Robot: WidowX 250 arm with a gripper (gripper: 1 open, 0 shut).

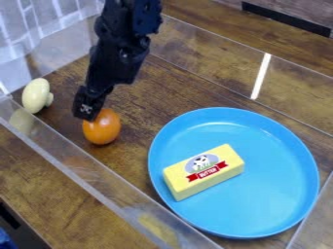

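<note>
My black gripper (92,105) hangs over the left side of the wooden surface, open, its tips close to an orange round object (103,126); whether they touch it I cannot tell. A pale egg-shaped object (37,95) rests by the clear wall at the left. On the right a blue plate (242,218) holds a yellow butter box (203,172).
Clear plastic walls run along the left and front of the wooden surface (201,76). The back middle and right of the surface are bare apart from a white strip (259,76).
</note>
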